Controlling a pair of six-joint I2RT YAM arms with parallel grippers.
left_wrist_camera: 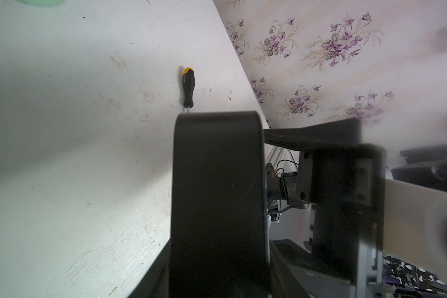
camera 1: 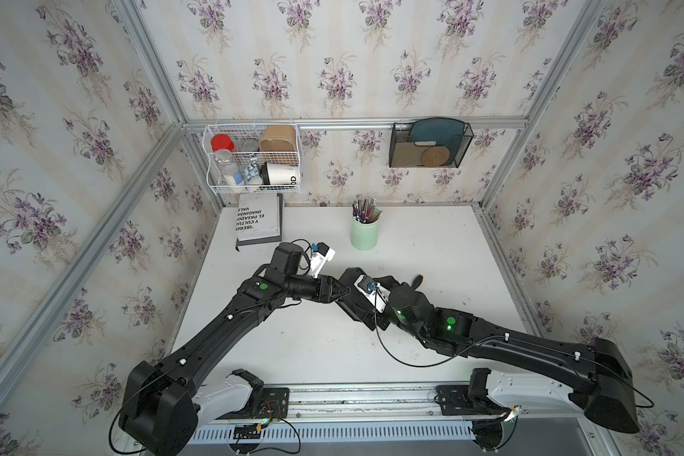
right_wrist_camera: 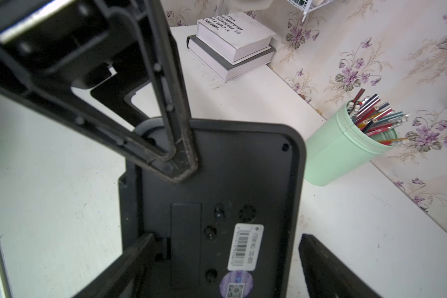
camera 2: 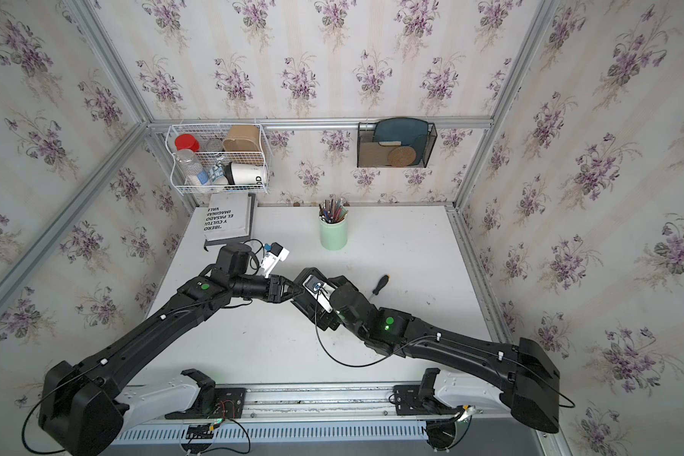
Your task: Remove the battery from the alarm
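Observation:
A black alarm clock [camera 1: 349,292] hangs above the table in the middle, between the two arms. My left gripper [camera 1: 338,291] is shut on it; the left wrist view is filled by the clock's dark side [left_wrist_camera: 218,193]. The right wrist view shows its back [right_wrist_camera: 218,188], with a barcode label, a round sticker and a narrow rectangular panel [right_wrist_camera: 185,243], likely the battery cover. My right gripper is open, its two dark fingertips on either side of that back. Whether they touch it cannot be told.
A screwdriver [camera 2: 381,284] lies on the table [camera 1: 463,258] to the right. A green pen cup [camera 1: 364,235] stands at the back middle and books [camera 1: 258,216] at the back left. Wire baskets hang on the back wall. The front left of the table is clear.

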